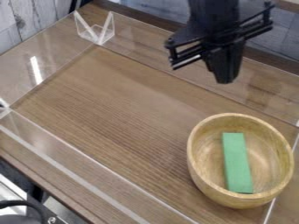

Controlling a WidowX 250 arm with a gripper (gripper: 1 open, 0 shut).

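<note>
My dark gripper (222, 72) hangs over the upper right of the table, its tips pointing down, above and clear of a round wooden bowl (205, 179). It appears shut, with nothing seen between its fingers. A green rectangular block (237, 162) lies lengthwise inside the bowl at the lower right.
The wooden table (105, 114) is bare across its left and middle. A clear wire-like or plastic object (96, 28) stands at the back left corner. Dark cables (21, 206) lie beyond the front left edge.
</note>
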